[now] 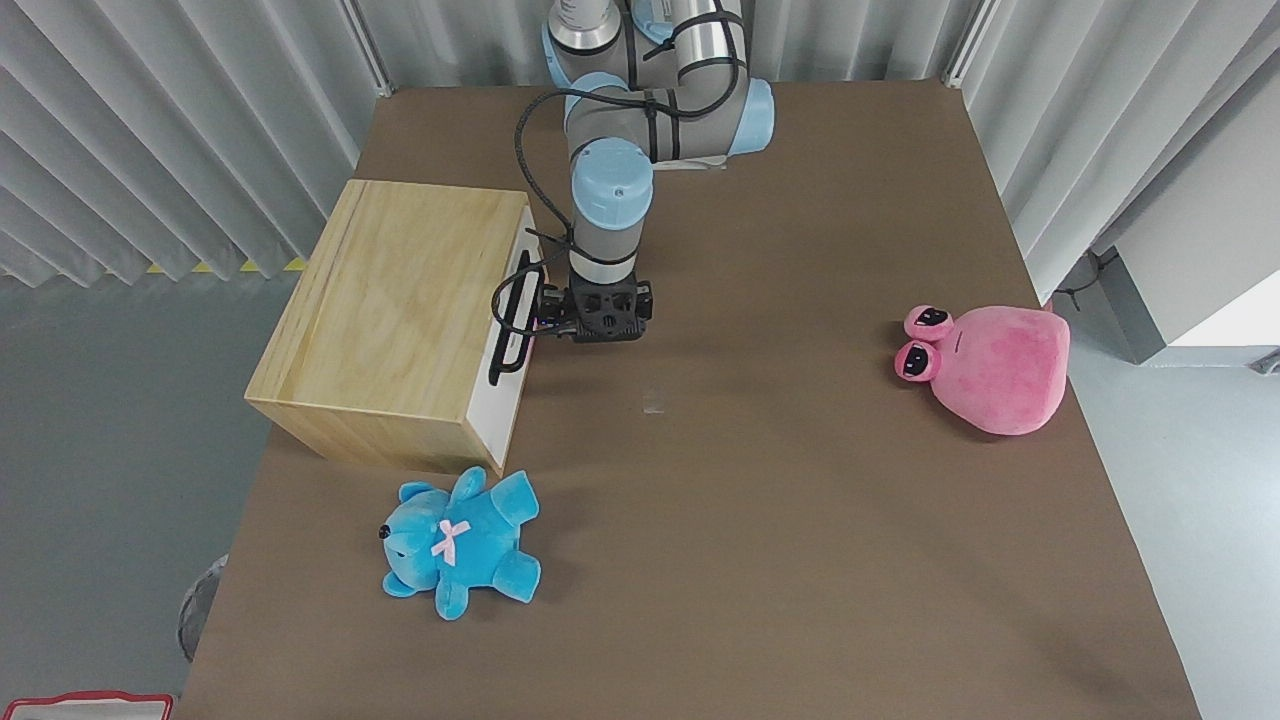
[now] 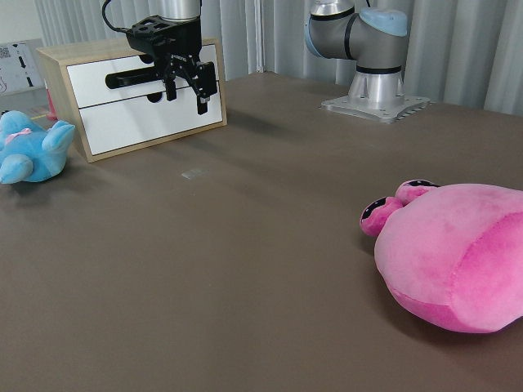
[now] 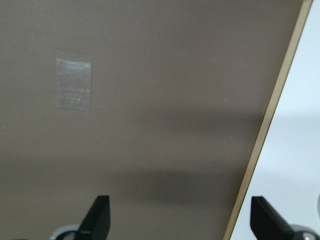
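Observation:
A wooden cabinet (image 1: 372, 300) with white drawer fronts and black handles stands on the brown table (image 1: 840, 576); its top drawer (image 2: 94, 77) is shut flush. My gripper hangs right against the drawer front at the handle, pointing down. In the wrist view its two black fingers stand wide open, with bare tabletop and part of a white drawer front (image 3: 285, 150) beneath them. The handle is partly hidden behind the gripper in the side view.
A blue teddy (image 1: 474, 546) lies at the cabinet's near side. A pink plush toy (image 1: 996, 366) lies on the right of the table. The middle and front right of the table are free.

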